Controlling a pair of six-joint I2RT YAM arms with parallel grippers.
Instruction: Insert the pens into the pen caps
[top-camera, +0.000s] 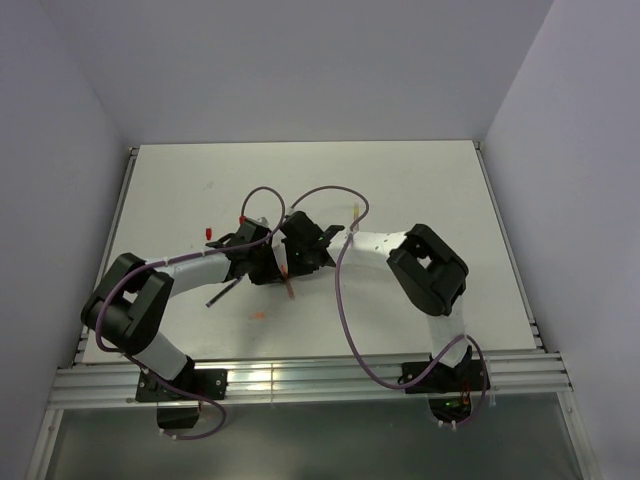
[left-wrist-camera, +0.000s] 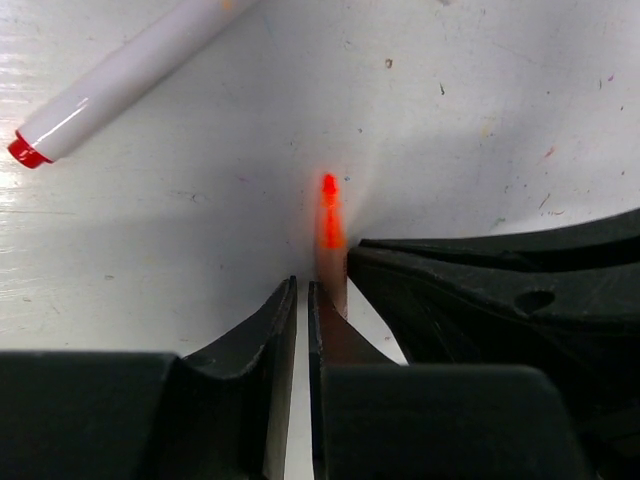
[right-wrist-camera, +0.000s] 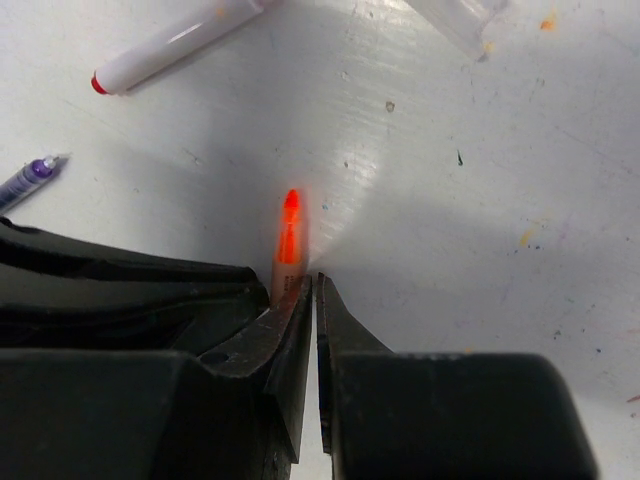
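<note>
A pen with a bright orange tip (left-wrist-camera: 331, 225) lies between the two grippers, close against both; its rear part is hidden under them in the wrist views. From above, the pen (top-camera: 288, 284) points toward the table's back edge. My left gripper is shut, its fingers almost meeting, and only a thin strip of bare table shows in the gap. On the pen's other side, my right gripper is likewise shut with no object visible in its gap. A white barrel with a red end (left-wrist-camera: 115, 75) lies apart from both.
A purple pen (top-camera: 224, 292) lies near the left arm; a yellow one (top-camera: 355, 212) is behind the right arm. A clear piece (right-wrist-camera: 460, 18) shows at the right wrist view's upper edge. The far table (top-camera: 300, 165) and its right side are clear.
</note>
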